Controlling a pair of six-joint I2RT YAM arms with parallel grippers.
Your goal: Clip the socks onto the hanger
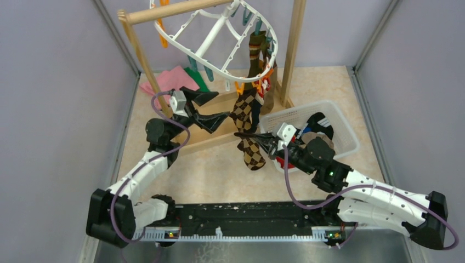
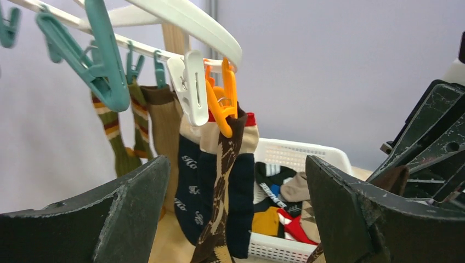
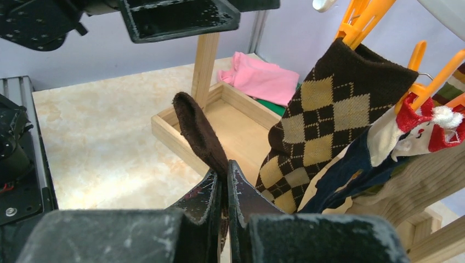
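A brown argyle sock (image 1: 253,156) hangs from my right gripper (image 1: 237,133), which is shut on its cuff (image 3: 200,131) in the right wrist view. My left gripper (image 1: 216,107) is open and empty, raised beside the white hanger (image 1: 211,44). In the left wrist view its fingers frame an orange clip (image 2: 225,101) holding a hanging argyle sock, beside a free white clip (image 2: 189,87). Another argyle sock (image 3: 323,120), navy socks (image 2: 192,197) and striped socks (image 2: 109,137) hang from the hanger.
A white basket (image 1: 342,137) of loose socks stands at the right. The wooden frame (image 1: 134,44) carries the hanger. Pink (image 1: 173,79) and green cloths lie at the back left; the front of the table is clear.
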